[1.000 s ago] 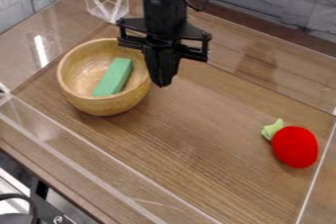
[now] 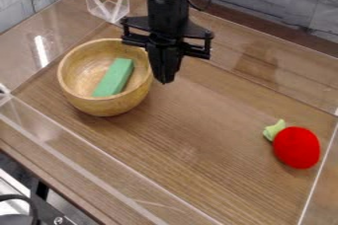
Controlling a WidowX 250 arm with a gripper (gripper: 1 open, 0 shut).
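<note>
The black robot arm hangs from the top centre, its gripper (image 2: pixel 166 53) pointing down just right of a wooden bowl (image 2: pixel 122 104) on the left. A green block (image 2: pixel 114 77) lies in the bowl. Whether the gripper is open or shut is hard to tell at this size and angle. A red round object (image 2: pixel 295 148) with a small pale green piece (image 2: pixel 274 129) behind it lies at the right of the wooden table (image 2: pixel 205 170).
A clear plastic piece (image 2: pixel 106 4) stands at the back left near a grey wall. A black cable lies at the bottom left corner. The centre and front of the table are clear.
The gripper has shifted very slightly upward and to the right. The bowl, block and red object have not moved.
</note>
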